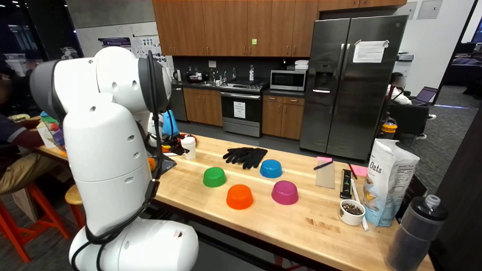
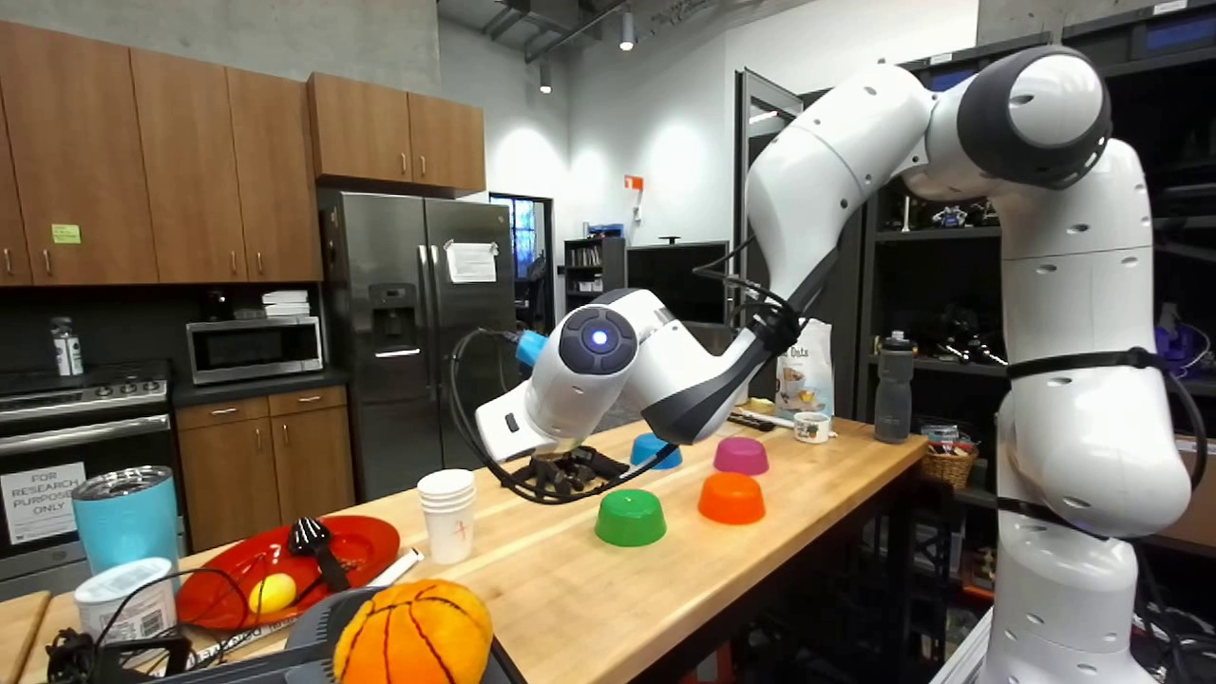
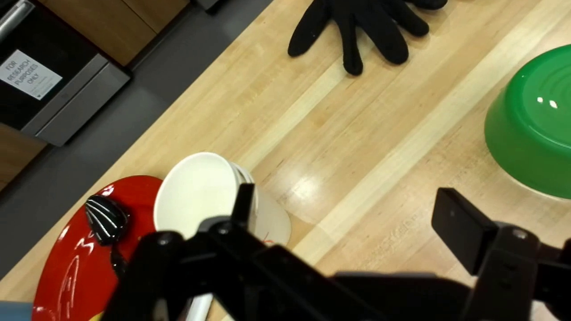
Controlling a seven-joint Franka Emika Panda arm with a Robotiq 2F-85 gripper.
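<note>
My gripper stands open in the wrist view, with part of a white cup stack and bare tabletop showing between its widely spaced fingers. Its left finger overlaps the right side of a white paper cup stack point(image 3: 195, 195); whether they touch cannot be told. In exterior view 2 the upright cups point(image 2: 449, 515) stand near the red plate point(image 2: 367, 536). To the right in the wrist view, beyond the other finger, is an upside-down green bowl point(image 3: 535, 128). Orange point(image 1: 240, 197), blue point(image 1: 271, 168) and magenta point(image 1: 285, 192) bowls also rest upside down on the table.
Black gloves point(image 1: 245, 156) lie behind the green bowl. An oats bag point(image 1: 389, 180), a small filled cup point(image 1: 351, 212) and a grey bottle point(image 1: 416, 235) crowd the far right end. Near the plate are a blue tumbler point(image 2: 125, 519) and an orange plush ball point(image 2: 413, 633). The table's front middle has bowls on it.
</note>
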